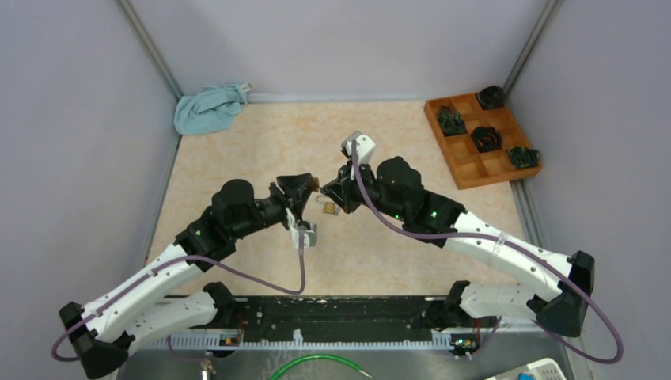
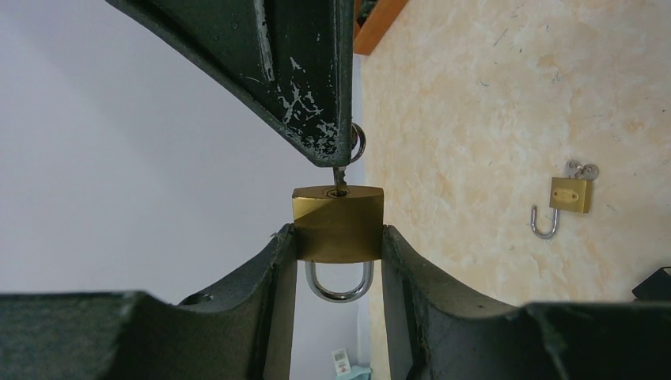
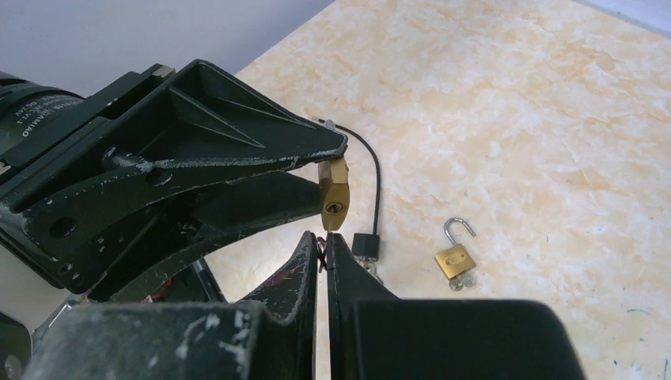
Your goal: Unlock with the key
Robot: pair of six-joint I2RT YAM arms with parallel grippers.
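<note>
In the left wrist view a brass padlock point(image 2: 339, 226) is pinched by its sides in my left gripper, its shackle point(image 2: 340, 296) hanging below. A thin key point(image 2: 340, 177) sticks out of my right gripper's fingertips point(image 2: 331, 154); its blade meets the lock's keyhole face at the keyhole, but how deep it sits I cannot tell. Seen from the right wrist, my right gripper is shut on the key, with a small ring point(image 3: 321, 252) between its fingers. The keyhole point(image 3: 335, 208) shows just above them. From the top, both grippers meet near the table's middle.
Another brass padlock point(image 3: 456, 260) lies open on the table with keys beside it. Near it is a black lock point(image 3: 365, 245) with a dark cable. A wooden tray point(image 1: 467, 170) stands back right, a blue cloth point(image 1: 207, 111) back left. The rear middle is clear.
</note>
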